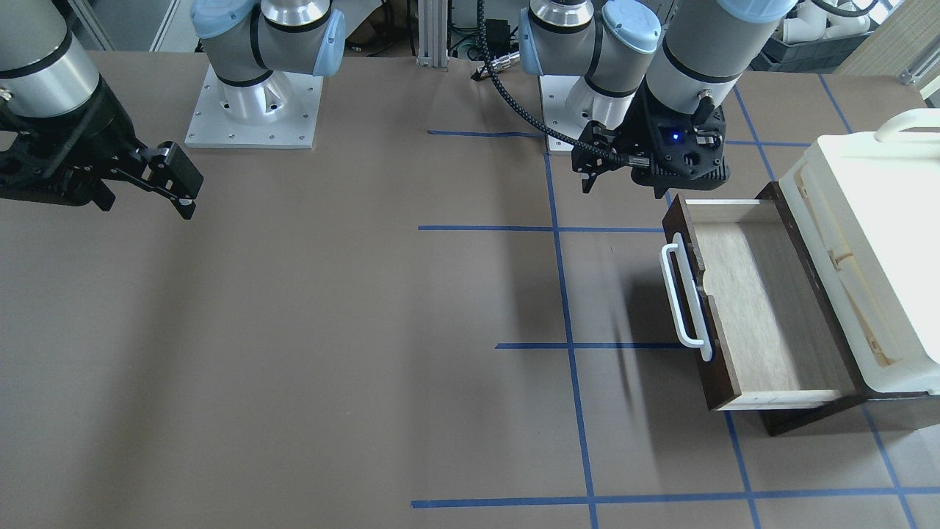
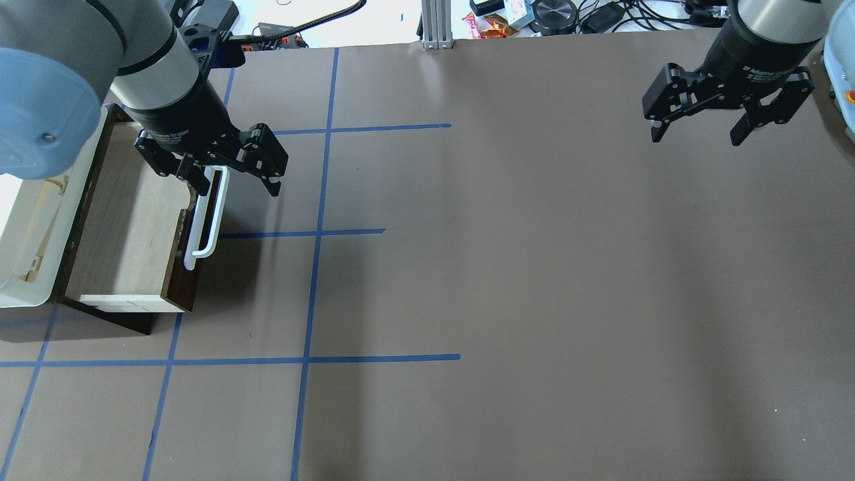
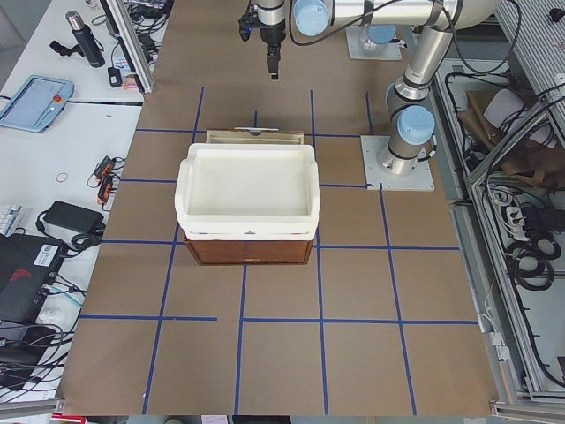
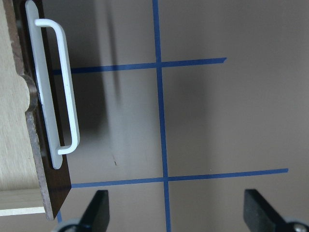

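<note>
A small dark wooden cabinet with a white top [image 1: 881,229] has its drawer [image 1: 767,308] pulled out, showing an empty pale wooden interior. A white bar handle [image 4: 67,92] is on the drawer front. My gripper hovers above the table just beside the drawer and handle, its fingers wide open with nothing between them. In the top view it hangs over the handle's far end.
A second arm's gripper [image 2: 697,120] hangs at the other side of the table. The tabletop [image 1: 352,308] between them is bare, marked with blue tape lines. Cables and tools lie beyond the table's edges.
</note>
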